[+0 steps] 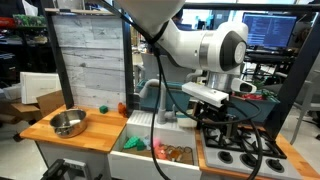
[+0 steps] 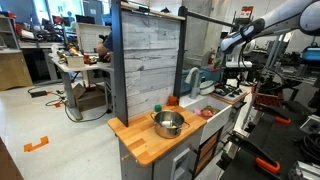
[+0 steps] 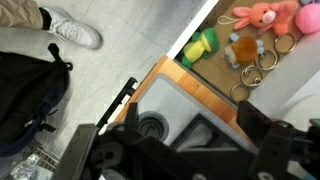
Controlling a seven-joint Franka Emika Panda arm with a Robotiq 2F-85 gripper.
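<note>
Dark fingers of my gripper stand wide apart in the wrist view, with nothing between them; it is open. Below it lies the silver stove with its dark knobs. In exterior view 1 the gripper hangs low over the stove, partly hidden by cables and the arm. Beside the stove a white sink holds toys. The wrist view shows a green-yellow toy, a brown toy, a pink plush and several rings.
On the wooden counter at the left sits a metal pot, with a small green object behind it. A white faucet rises behind the sink. A shoe and a black backpack show on the floor side.
</note>
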